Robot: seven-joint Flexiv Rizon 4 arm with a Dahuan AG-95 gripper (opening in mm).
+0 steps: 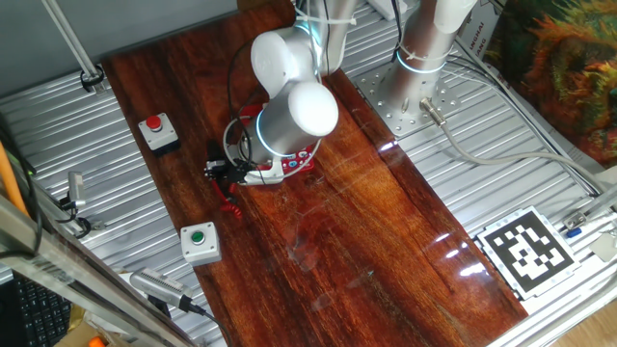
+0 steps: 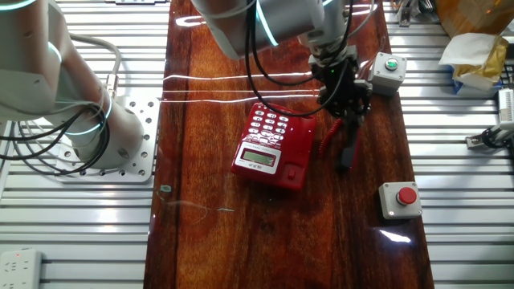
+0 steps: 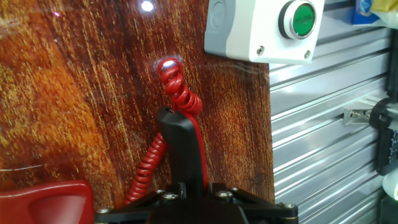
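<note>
A black telephone handset with a red inner side (image 3: 183, 146) runs from the middle of the wrist view down to my gripper. The fingers come in close on both sides of it at the lower edge. Whether they press on it is hard to tell in the dark there. A red coiled cord (image 3: 180, 93) loops at the handset's visible end. The red telephone base (image 2: 275, 144), with keypad and small display, lies beside the handset (image 2: 350, 144) in exterior view 2. In exterior view 1 the arm covers much of the base.
A white box with a green button (image 1: 200, 243) stands near the table edge, close ahead of the handset in the wrist view. A box with a red button (image 1: 158, 133) sits along the same edge. Much of the wooden table (image 1: 357, 251) is bare.
</note>
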